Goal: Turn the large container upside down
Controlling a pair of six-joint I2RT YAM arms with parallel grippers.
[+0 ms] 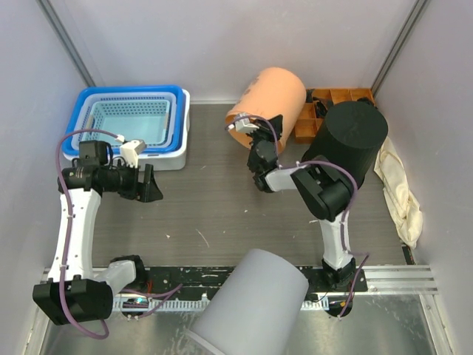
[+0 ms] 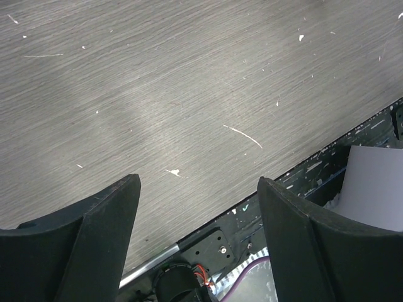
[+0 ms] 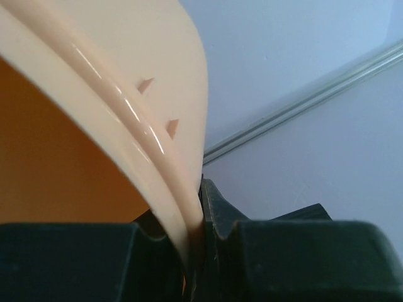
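A large peach-orange container (image 1: 270,100) lies tilted near the back wall in the top view, its open end facing down and to the left. My right gripper (image 1: 255,127) is shut on its rim, and in the right wrist view the container's lip (image 3: 148,141) passes between the dark fingers. The container's inside shows orange there. On the left, my left gripper (image 1: 151,185) hangs over bare table; its fingers (image 2: 104,239) stand apart with nothing between them.
Blue and white baskets (image 1: 129,122) stand back left. A wooden compartment tray (image 1: 307,129), a black cylinder (image 1: 347,137) and a cream cloth (image 1: 397,194) occupy the right side. A grey cylinder (image 1: 255,307) lies at the front edge. The middle of the table is clear.
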